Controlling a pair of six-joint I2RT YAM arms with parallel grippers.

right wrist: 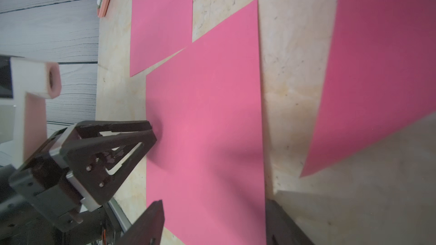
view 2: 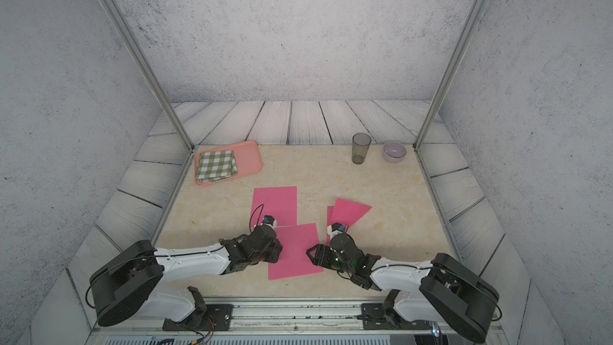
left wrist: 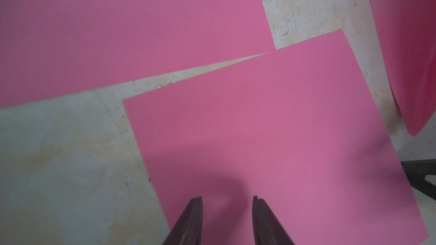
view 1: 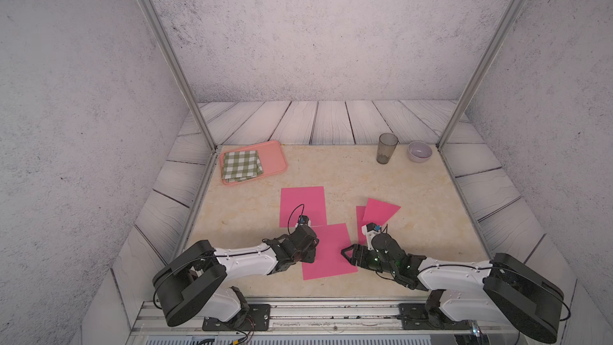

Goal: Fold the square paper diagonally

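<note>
A square pink paper [view 1: 329, 254] lies flat and unfolded between my two arms, its far edge meeting a second pink square. Over its left side, my left gripper stands part open; only pink paper shows beyond the gap between its fingers. My right gripper is wide open above the paper's right edge, with one finger on each side of that edge as seen in the right wrist view. The paper's near corners fall partly outside both wrist views, though the top views show them flat.
The second pink square [view 1: 302, 204] lies behind, and folded pink paper [view 1: 381, 209] lies to the right. Farther back are a pink tray [view 1: 274, 156] with checked cloth [view 1: 241, 164], a glass [view 1: 386, 148] and a bowl [view 1: 419, 151]. The table's middle back is clear.
</note>
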